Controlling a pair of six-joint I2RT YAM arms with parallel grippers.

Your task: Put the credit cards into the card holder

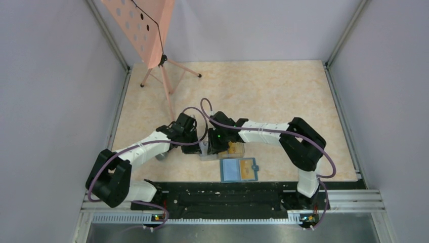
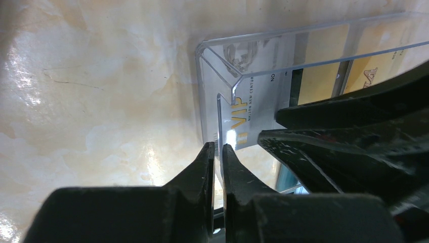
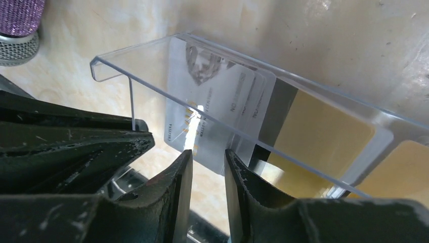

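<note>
The clear box [image 1: 238, 156] of cards sits at the table's front middle. In the left wrist view, my left gripper is shut on the box's thin clear end wall. White cards [image 3: 215, 96] lie inside at that end, with gold cards [image 3: 324, 129] farther along. Over the white cards, my right gripper is partly open, its fingertips spread apart; no card is clearly held between them. The blue card holder [image 1: 230, 171] lies opened flat in front of the box, with a gold card [image 1: 248, 169] showing on its right half.
A pink tripod stand [image 1: 166, 83] rises at the back left. Beside the left arm lies a purple item with a mesh end [image 3: 19, 50]. Table space at the back right is clear. Both grippers are very close together.
</note>
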